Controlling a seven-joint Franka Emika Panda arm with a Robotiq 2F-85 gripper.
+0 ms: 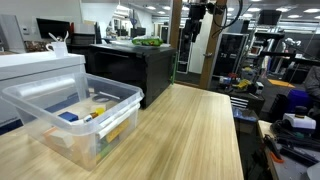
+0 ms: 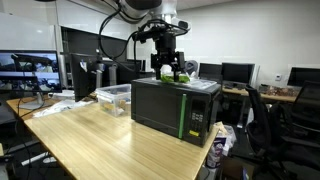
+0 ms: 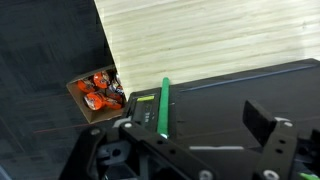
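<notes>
My gripper is open, its fingers wide apart on either side of the wrist view with nothing between them. Beneath it in that view lie the dark microwave (image 3: pixel 235 105) and its green strip (image 3: pixel 163 105). From exterior view 2, the hand is above the black microwave (image 2: pixel 158 112), whose front carries an upright green strip (image 2: pixel 183 116). Something green (image 2: pixel 168 73) rests on the microwave's top near the hand. Exterior view 1 also has this green item (image 1: pixel 148 41) on the microwave, left of the raised arm.
A clear plastic bin (image 1: pixel 80 118) holding small items, one of them blue, stands on the wooden table (image 1: pixel 190 130). The table before the microwave is clear. Beyond its edge, a brown cardboard box holding orange-and-black items (image 3: pixel 98 90) appears lower down. An office chair (image 2: pixel 275 125) stands on the right.
</notes>
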